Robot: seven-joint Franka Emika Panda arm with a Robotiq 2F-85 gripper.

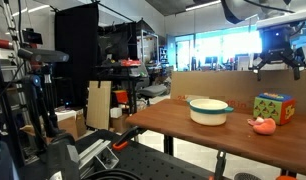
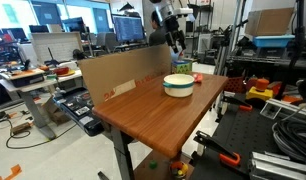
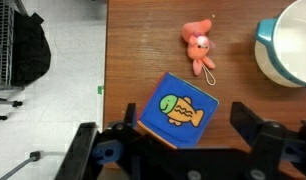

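My gripper (image 1: 279, 70) is open with nothing between its fingers, and it hangs above a colourful block (image 1: 274, 107) on the wooden table. From the wrist view, the block's blue top (image 3: 179, 111) carries an orange and green fish picture and lies tilted between and ahead of my spread fingers. A small red-pink toy (image 3: 198, 45) with a loop of string lies on the table apart from the block. A white bowl (image 3: 285, 46) with a teal rim band stands to the right of the toy in that view.
The wooden table (image 2: 158, 118) has a wide bare stretch in front of the bowl. A low brown board (image 2: 108, 78) stands along one long edge. The table's edge runs close to the block on the left in the wrist view.
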